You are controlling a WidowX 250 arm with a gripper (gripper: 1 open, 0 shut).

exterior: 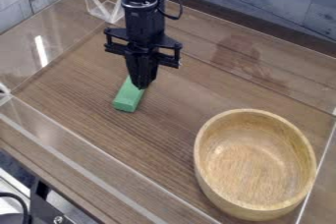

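My black gripper (pixel 137 75) hangs from the top centre of the camera view, over the upper end of a green oblong object (pixel 129 96) that lies flat on the wooden table. The tips are small and dark against that end, and whether they are open or shut on it is not clear.
A large tan round bowl (pixel 254 201) stands at the lower right. The wooden table (pixel 92 149) is otherwise clear on the left and at the back. Cables lie past its lower left edge, and clear plastic material is at the left edge.
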